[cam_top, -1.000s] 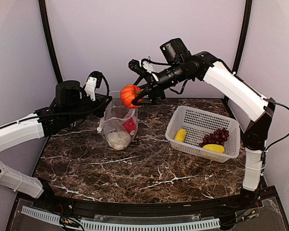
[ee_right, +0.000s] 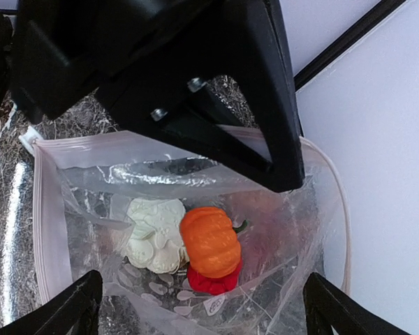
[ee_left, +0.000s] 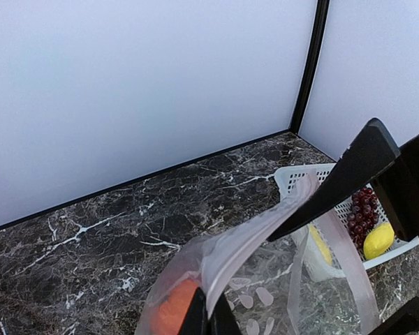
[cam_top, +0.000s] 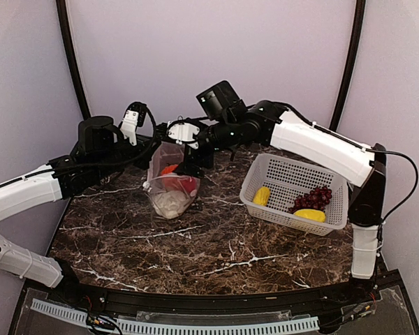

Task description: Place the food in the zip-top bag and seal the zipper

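The clear zip top bag [cam_top: 156, 188] stands on the table with its mouth held up by my left gripper, which is shut on its rim. Inside the bag lies an orange pumpkin [ee_right: 211, 243], with a red item [ee_right: 215, 282] under it and a whitish item [ee_right: 153, 236] beside it. Over the bag's mouth my right gripper is open, its fingers [ee_right: 70, 307] wide apart and nothing between them. From above, the right hand partly covers the bag opening.
A white basket [cam_top: 249, 187] at the right holds grapes [cam_top: 314, 198] and yellow items, one of them a yellow fruit [cam_top: 309, 215]. The front of the marble table [cam_top: 195, 251] is clear. Both hands are close together at the bag.
The right gripper has moved left and down over the bag and opened. The pumpkin, a second ago at my right gripper, is now inside the bag. The left gripper has stayed put.
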